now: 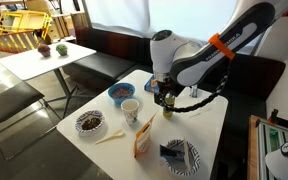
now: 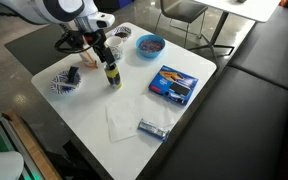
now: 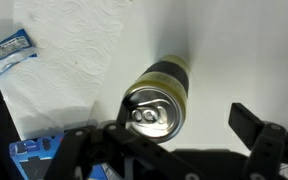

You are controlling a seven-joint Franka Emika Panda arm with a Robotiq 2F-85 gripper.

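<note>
A yellow and black drinks can (image 2: pixel 114 78) stands upright on the white table. The wrist view shows the silver top of the can (image 3: pixel 154 115) from above, with its pull tab. My gripper is open, its fingers wide apart over the can. The can lies nearer the left finger (image 3: pixel 76 152), which overlaps its lower edge in that view; whether they touch I cannot tell. A clear gap separates the can from the right finger (image 3: pixel 248 126). From the side, the gripper (image 1: pixel 165 97) is low over the can and hides part of it.
A blue box (image 2: pixel 172 85), a white paper towel (image 2: pixel 132 119) and a small packet (image 2: pixel 155 131) lie on one side. Elsewhere are a blue bowl (image 1: pixel 120 92), a cup (image 1: pixel 130 108), an upright carton (image 1: pixel 143 139) and two patterned plates, one holding dark food (image 1: pixel 89 123).
</note>
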